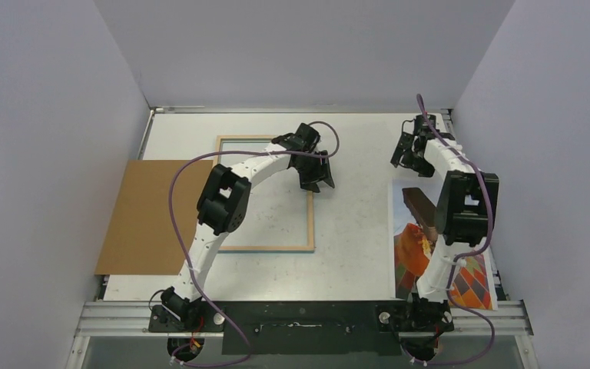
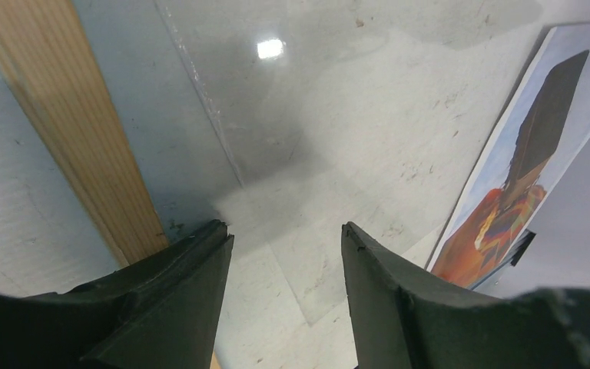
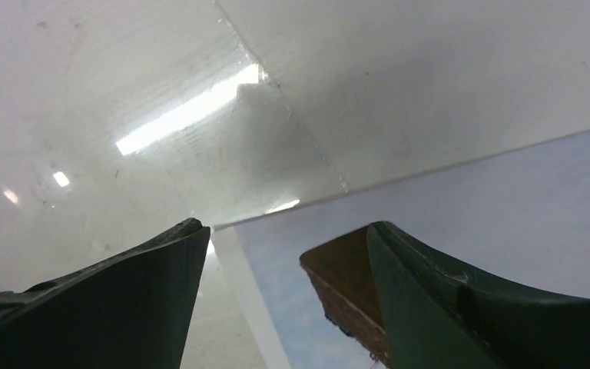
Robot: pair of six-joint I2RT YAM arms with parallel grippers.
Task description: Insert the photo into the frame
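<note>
The photo (image 1: 409, 265), with an orange and brown picture, lies flat on the right of the table, partly covered by my right arm. The empty frame (image 1: 310, 223), with a light wooden border, lies left of centre. My left gripper (image 1: 319, 189) is over its right side. In the left wrist view the gripper is open, the wooden border (image 2: 69, 115) by its left finger and nothing visible between its fingers. My right gripper (image 1: 407, 164) is open just beyond the photo's far edge; in the right wrist view the photo's corner (image 3: 269, 254) shows between its fingers.
A brown board (image 1: 142, 219) lies left of the frame, against its side. Between frame and photo the white table (image 1: 357, 246) is bare. Grey walls (image 1: 299, 54) enclose the back and sides.
</note>
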